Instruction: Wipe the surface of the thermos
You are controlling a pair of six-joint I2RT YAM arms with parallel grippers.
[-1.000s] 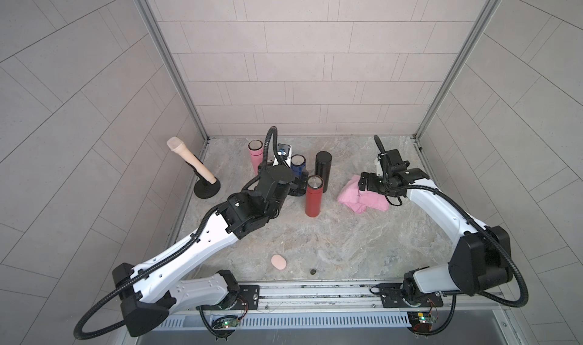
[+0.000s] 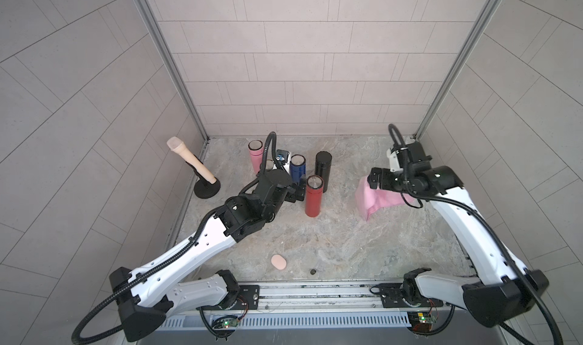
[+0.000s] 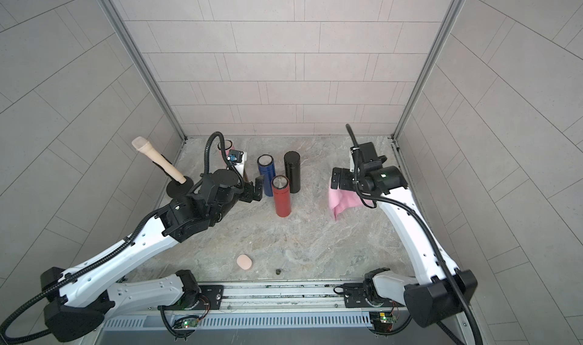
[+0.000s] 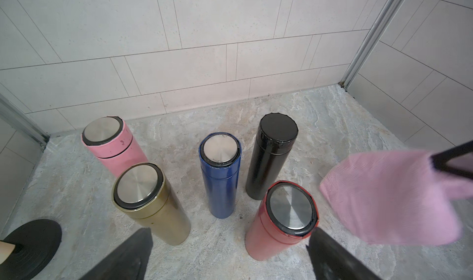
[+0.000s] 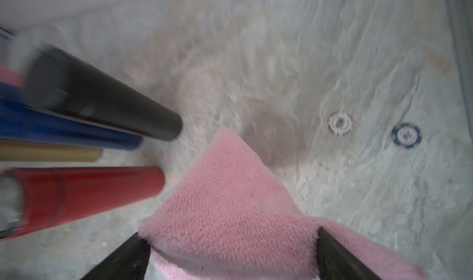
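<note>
My left gripper [image 2: 297,190] stands open in front and left of the red thermos [image 2: 313,198]; its spread fingers [image 4: 340,257] have nothing between them in the left wrist view. Upright beyond are the gold thermos [image 4: 160,211], blue thermos [image 4: 220,181], black thermos [image 4: 268,159] and pink thermos [image 4: 120,149]. On the right, my right gripper [image 2: 376,178] is open, its fingers wide apart, with the pink cloth [image 5: 231,216] spanning the gap and touching the fingers. The cloth hangs below it in the top left view; how it is caught cannot be told.
A tan rod on a black round base [image 2: 207,187] stands at far left. A pale oval piece [image 2: 278,261] and a small dark cap [image 2: 312,271] lie near the front edge. Two chips [image 5: 340,122] lie on the right. The front middle is free.
My right gripper has moved right, and the pink cloth has moved with it, from bunched on the table to hanging with a corner down. The left arm has shifted only slightly.
</note>
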